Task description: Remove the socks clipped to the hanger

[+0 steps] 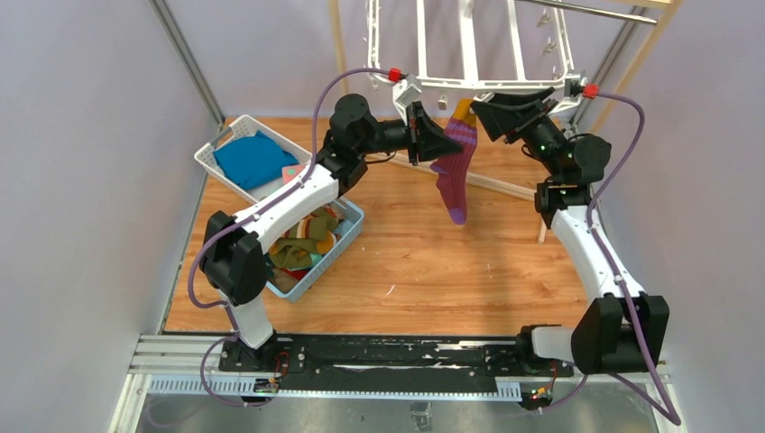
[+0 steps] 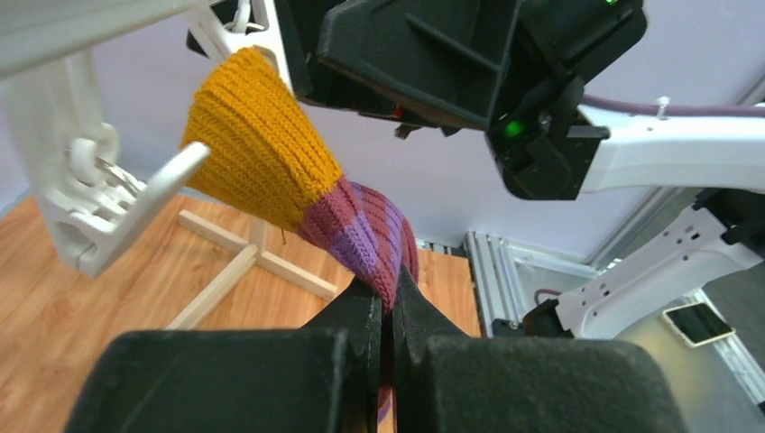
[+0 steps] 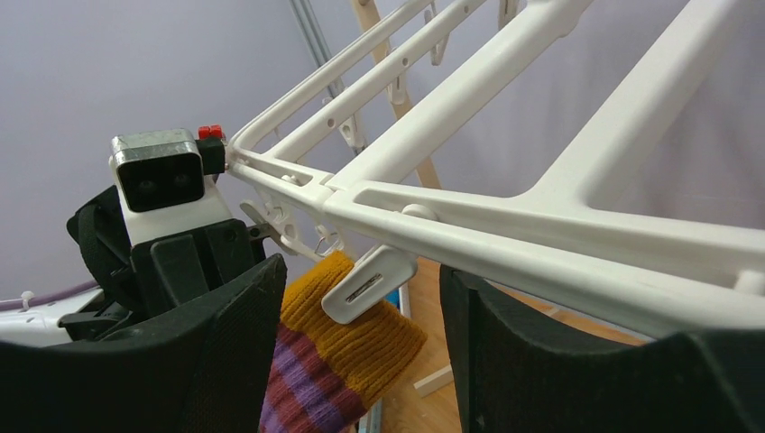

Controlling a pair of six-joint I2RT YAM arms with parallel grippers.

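A sock (image 1: 456,162) with a mustard cuff and purple-maroon striped body hangs below the white hanger rack (image 1: 469,83). My left gripper is shut on the striped part of the sock below the cuff. In the right wrist view a white clip (image 3: 368,285) lies over the mustard cuff (image 3: 388,347). My right gripper stands open around that clip and cuff, just under the rack's front bar.
A white basket (image 1: 207,161) with blue cloth and a light-blue basket (image 1: 316,280) with mixed clothing stand at left. A wooden frame (image 1: 505,187) lies behind the sock. The front middle floor (image 1: 424,271) is clear.
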